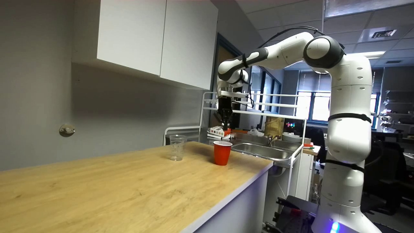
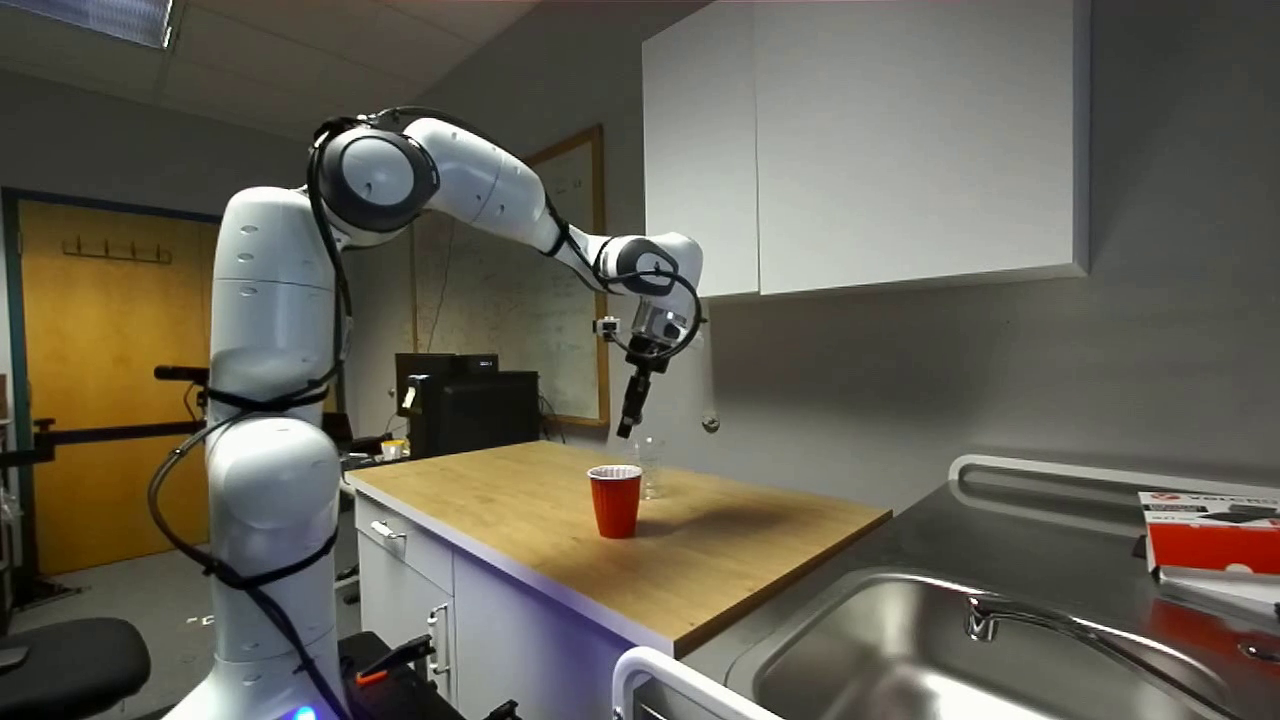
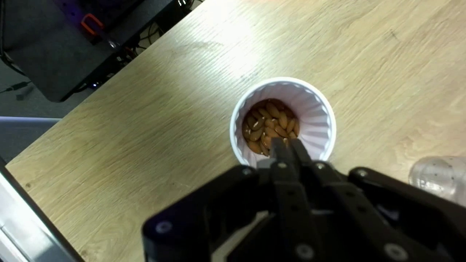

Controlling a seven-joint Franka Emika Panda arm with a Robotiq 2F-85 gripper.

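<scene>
A red cup with a white rim stands upright on the wooden counter, near its sink end. From above, the wrist view shows almonds in the bottom of the cup. My gripper is shut with nothing between its fingers, and in that view it overlaps the cup's near rim. Both exterior views place the gripper above the cup, with a visible gap. Beside the red cup is a clear plastic cup, partly cut off at the right edge of the wrist view.
The counter is bare towards the left in exterior view 1. A steel sink adjoins the counter's end, with a red and white box behind it. White cabinets hang above.
</scene>
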